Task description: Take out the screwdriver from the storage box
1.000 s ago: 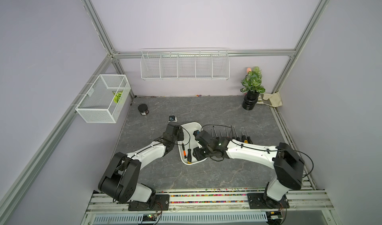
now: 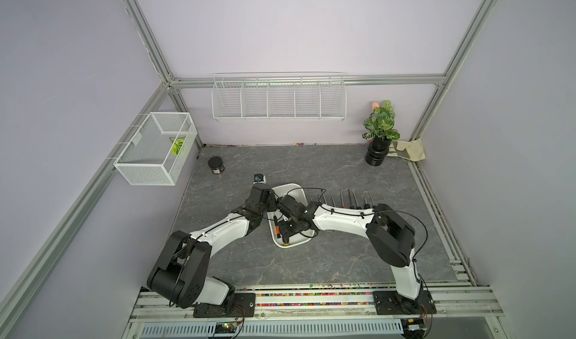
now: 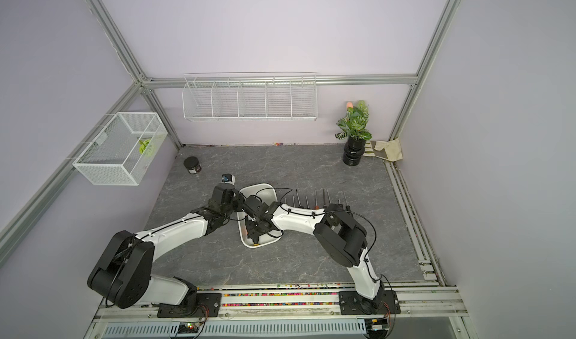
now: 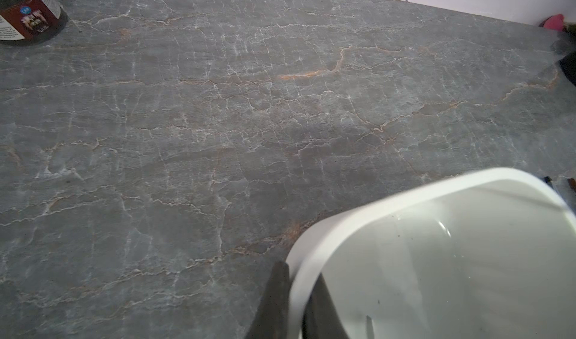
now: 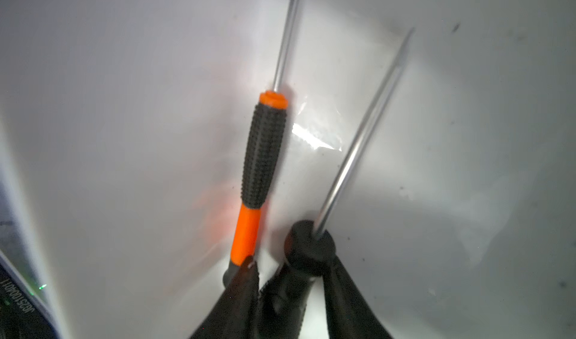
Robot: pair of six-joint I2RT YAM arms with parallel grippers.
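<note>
The white storage box (image 2: 289,244) rests on the table between my two arms. Its left rim passes between the fingers of my left gripper, which is shut on it. Inside the box lie two screwdrivers: a thin one with an orange and black handle (image 4: 369,327) (image 5: 264,153), and a thicker one with a black handle (image 5: 309,249). My right gripper is down in the box, part open, its fingers on either side of the black handle. Whether both fingers touch that handle cannot be made out. In the top views the right arm covers part of the box.
Several more screwdrivers (image 2: 352,199) lie in a row right of the box, partly behind the right arm. A dark jar (image 2: 216,164) stands at the back left, a potted plant (image 2: 377,150) at the back right. The back middle of the table is bare.
My right arm has moved left, bringing its gripper from the box's right side over the black-handled screwdriver. The left arm and the box look unmoved.
</note>
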